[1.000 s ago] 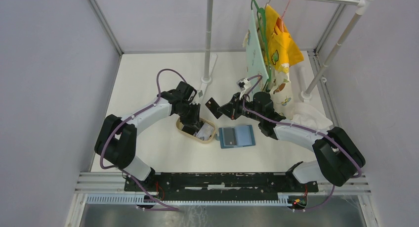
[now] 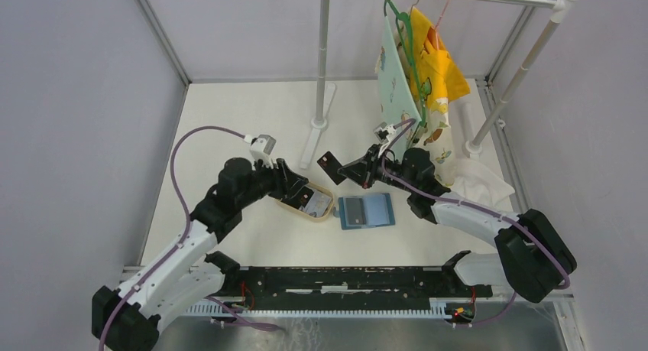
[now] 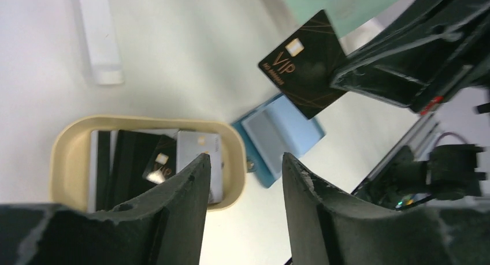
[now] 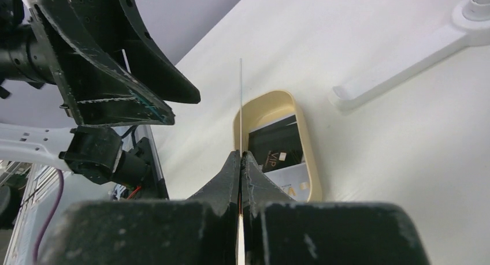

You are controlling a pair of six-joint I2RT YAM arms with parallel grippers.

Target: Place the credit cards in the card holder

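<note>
A black VIP card is gripped edge-on in my right gripper, shut, the card rising as a thin line between its fingers in the right wrist view. It is held up off the table, behind the card holder. That holder, blue and lying opened [image 2: 367, 211], has a grey panel on its left half. To its left sits a beige tray [image 3: 144, 122] with black and silver cards inside. My left gripper is part open over the tray's right side, nothing between its fingers.
A clothes rack with hanging garments [image 2: 435, 68] stands at the back right; its white foot [image 2: 313, 141] reaches toward the tray. White cloth [image 2: 481, 184] lies at the right. Bare table [image 2: 221, 129] shows at the back left.
My left arm has swung toward the front and its gripper has lifted away from the tray's cards, turning to point right. The right arm, with the card, has shifted only slightly.
</note>
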